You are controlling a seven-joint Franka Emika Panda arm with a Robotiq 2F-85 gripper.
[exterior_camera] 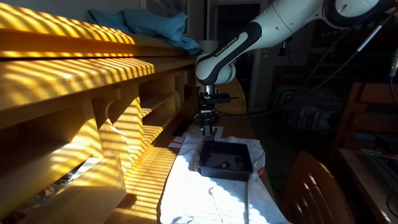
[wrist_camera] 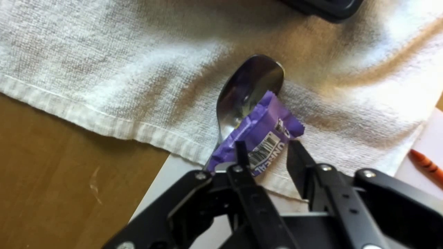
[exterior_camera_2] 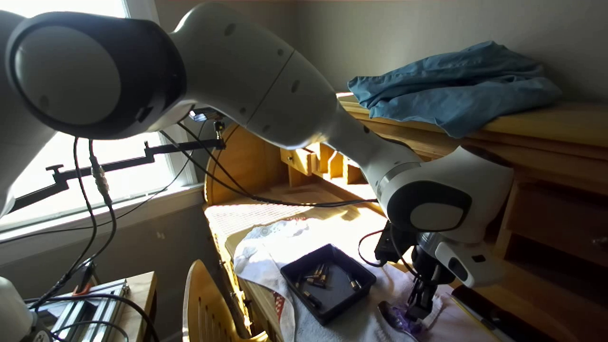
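Note:
A purple candy wrapper (wrist_camera: 265,132) lies across a metal spoon (wrist_camera: 249,89) on the white towel (wrist_camera: 157,83) in the wrist view. My gripper is part open above the wrapper, its fingers apart and one of them overlapping the wrapper's printed face. No grip on the wrapper shows. In exterior view 2 the gripper (exterior_camera_2: 419,313) points down at the wrapper (exterior_camera_2: 414,326), close over it, with the spoon (exterior_camera_2: 393,316) just beside. In exterior view 1 the gripper (exterior_camera: 207,130) is at the towel's far end, behind the tray.
A black tray (exterior_camera_2: 336,313) holding several small dark and brass-coloured pieces stands on the towel near the gripper. An orange crayon (wrist_camera: 427,164) rests on white paper at the right of the wrist view. The wooden shelf unit (exterior_camera: 164,97) borders the desk.

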